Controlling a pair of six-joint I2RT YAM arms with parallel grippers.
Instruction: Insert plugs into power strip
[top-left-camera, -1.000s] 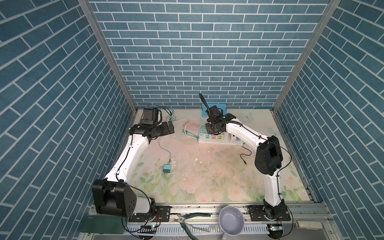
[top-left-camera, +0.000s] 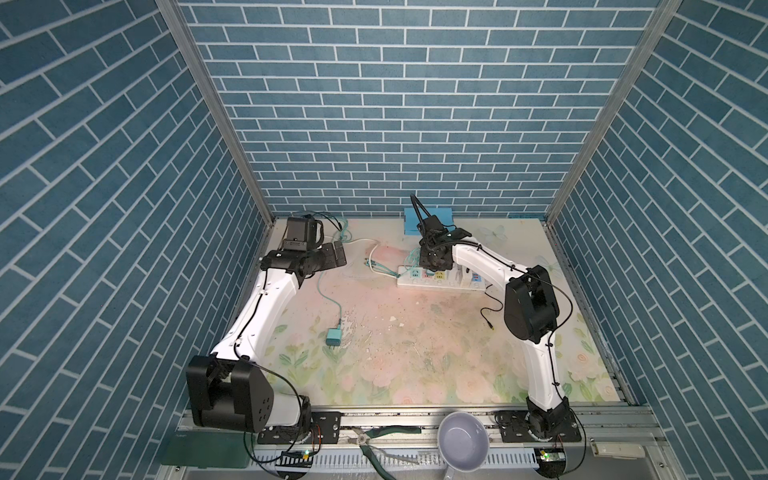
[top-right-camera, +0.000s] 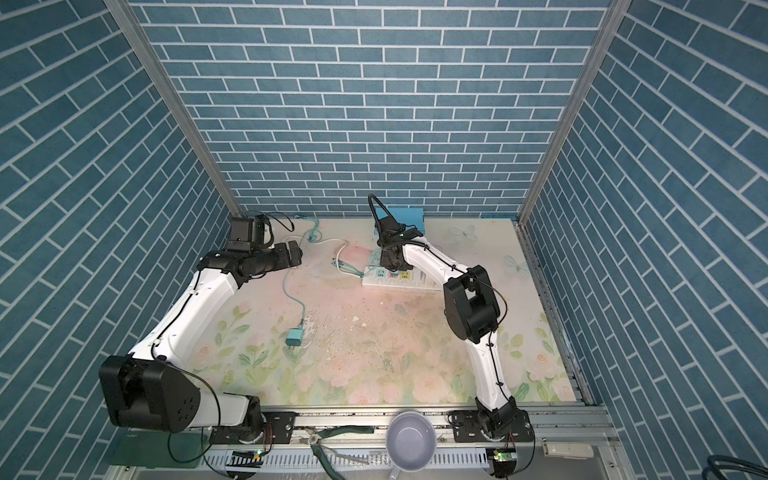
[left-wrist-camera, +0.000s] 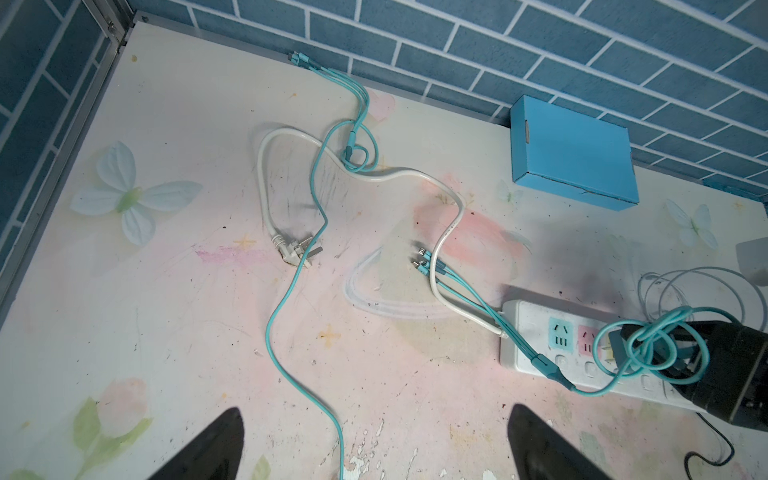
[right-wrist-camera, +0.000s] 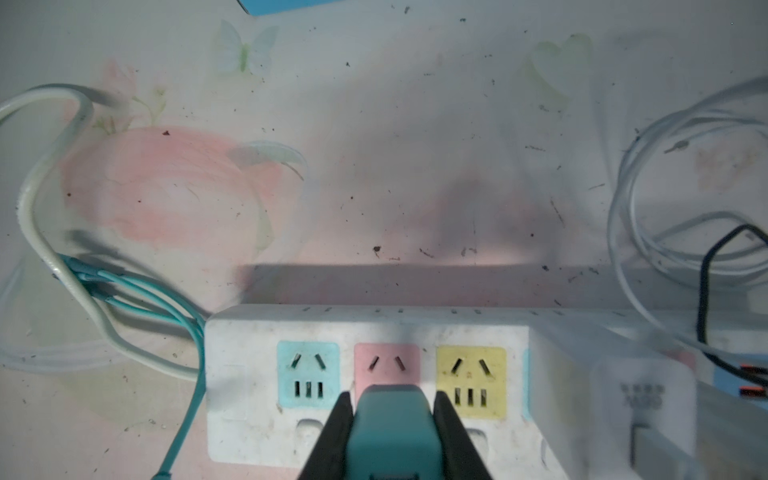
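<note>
The white power strip (right-wrist-camera: 246, 384) lies at the back centre of the table. My right gripper is shut on a teal plug (right-wrist-camera: 393, 436), which is over the strip's pink socket (right-wrist-camera: 388, 364) and covers its lower part; whether they touch, I cannot tell. A yellow socket (right-wrist-camera: 470, 380) and a white adapter (right-wrist-camera: 600, 400) are to the right. My left gripper stands open above the table's left side. A second teal plug (top-left-camera: 333, 337) lies on the table below it, with its cable running backward.
A blue box (left-wrist-camera: 574, 152) stands at the back wall. White and teal cables lie left of the strip, a black cable (top-left-camera: 489, 324) at its right. The table's front middle is clear.
My right gripper is further rightward along the strip than about a second ago, and slightly lower over it with the teal plug. The left arm is practically still.
</note>
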